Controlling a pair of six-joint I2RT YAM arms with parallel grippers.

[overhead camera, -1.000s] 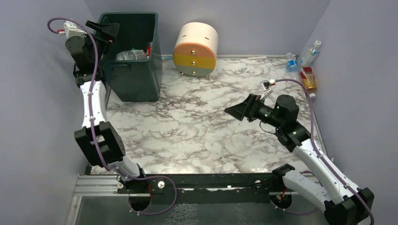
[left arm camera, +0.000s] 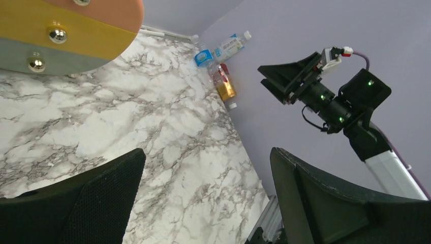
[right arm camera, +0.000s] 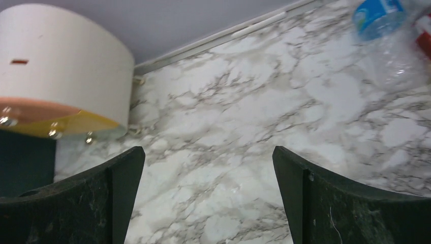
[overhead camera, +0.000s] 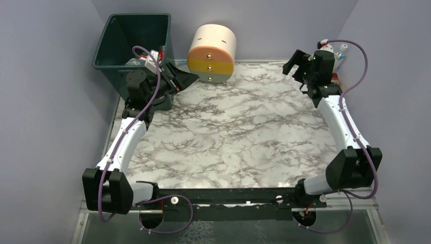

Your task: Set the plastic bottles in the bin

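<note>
The dark green bin (overhead camera: 108,51) stands at the back left with bottles inside, partly hidden by my left arm. My left gripper (overhead camera: 185,78) is open above the table just right of the bin, nothing between its fingers. At the back right, several plastic bottles lie by the wall: a clear blue-label one (left arm camera: 203,56), a white-label one (left arm camera: 228,48) and an amber one (left arm camera: 223,84). My right gripper (overhead camera: 295,63) is open above the table just left of these bottles, which it partly hides in the top view; its wrist view shows blue and red labels (right arm camera: 378,18) at upper right.
A round-topped drawer cabinet (overhead camera: 211,46) stands against the back wall right of the bin. The middle of the marble table (overhead camera: 228,137) is clear. Grey walls (overhead camera: 386,101) bound the sides and back.
My left gripper has moved right and forward from over the bin's back. My right gripper has moved up the table toward the bottles at the back right.
</note>
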